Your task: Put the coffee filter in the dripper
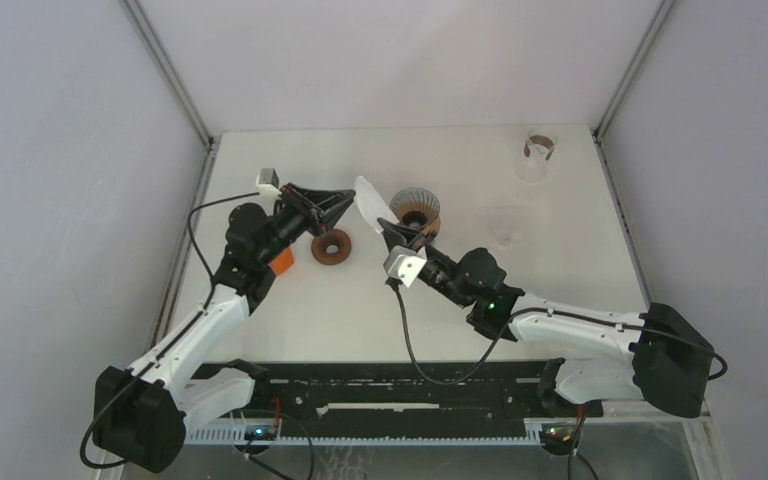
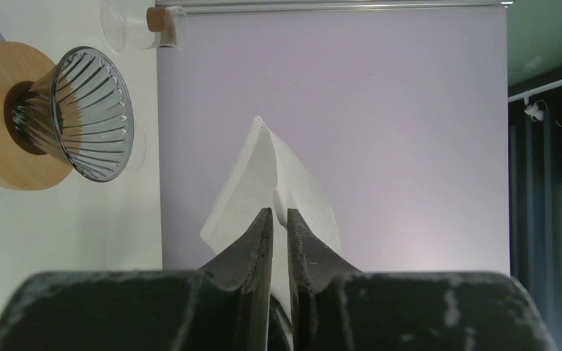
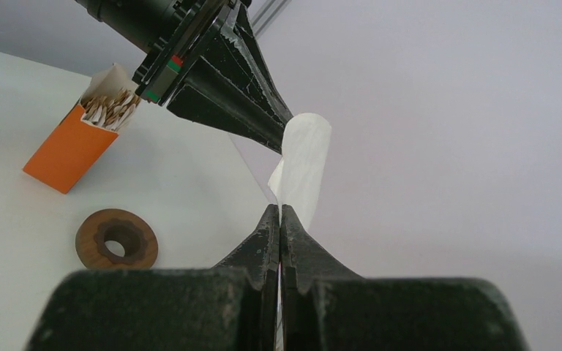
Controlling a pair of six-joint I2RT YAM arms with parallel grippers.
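A white paper coffee filter (image 1: 373,204) is held up above the table between my two grippers. My left gripper (image 1: 352,195) is shut on its upper left part; in the left wrist view a fold of the paper (image 2: 282,197) runs between the fingertips. From the other side my right gripper (image 1: 385,226) is shut on the filter's lower end, and the thin paper (image 3: 304,168) enters between its tips in the right wrist view. The ribbed clear dripper (image 2: 95,113) stands just right of the filter in the top view, its visible inside empty of paper.
Below my left gripper lies a brown wooden ring (image 1: 331,247). Beside it is an orange box (image 3: 80,150) of small paper packets, partly hidden by the left arm from above. A glass vessel (image 1: 534,158) and a clear round item (image 1: 507,224) are on the right. The front middle is clear.
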